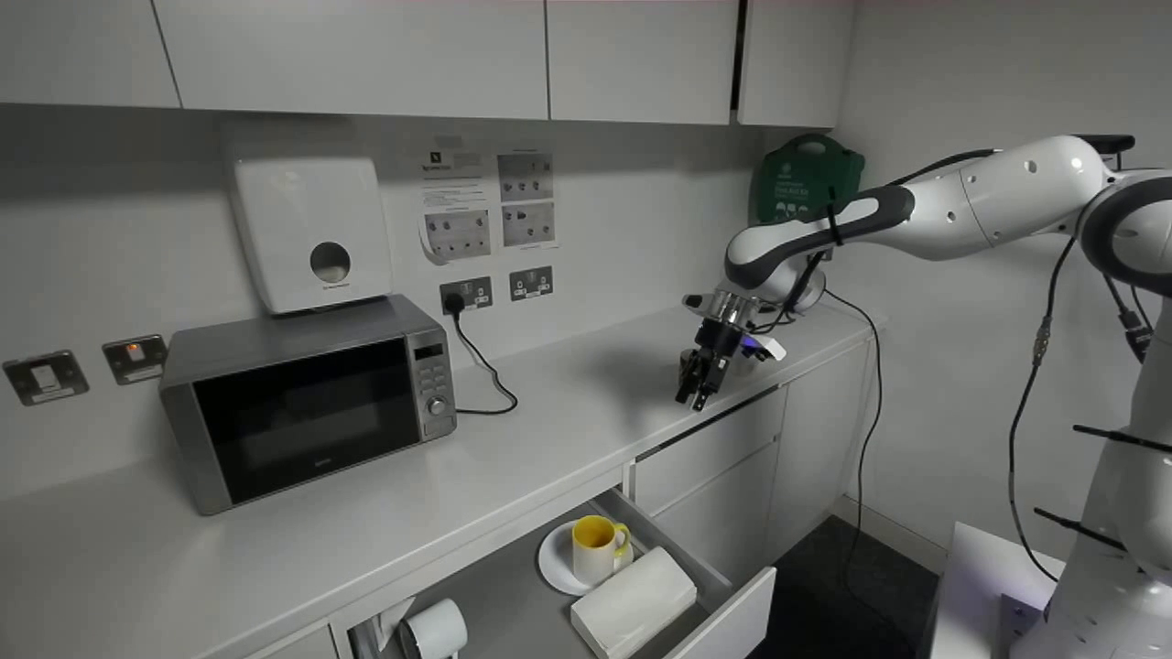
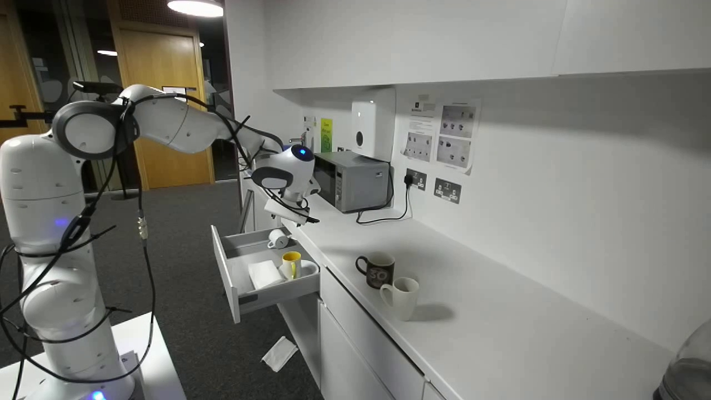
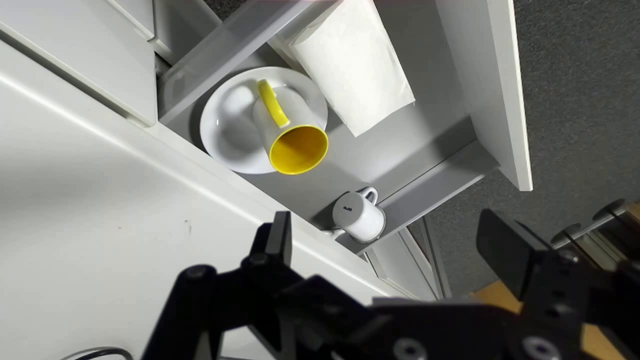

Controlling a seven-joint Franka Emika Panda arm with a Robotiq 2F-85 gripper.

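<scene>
My gripper (image 1: 694, 402) hangs over the counter's front edge, to the right of the open drawer (image 1: 733, 621). Its fingers stand wide apart in the wrist view, with nothing between them. Inside the drawer a white mug with yellow inside and handle (image 3: 298, 148) stands on a white plate (image 3: 222, 129). Beside them lies a white paper packet (image 3: 360, 66). A white mug (image 3: 358, 217) rests in the far corner, its base turned toward the wrist camera. On the counter are a black mug (image 2: 380, 270) and a plain white mug (image 2: 404, 298).
A grey microwave (image 1: 313, 395) sits on the counter (image 1: 549, 406) against the wall, its cable (image 1: 494, 384) plugged in. White paper (image 2: 280, 353) lies on the floor. Counter space between microwave and gripper is clear.
</scene>
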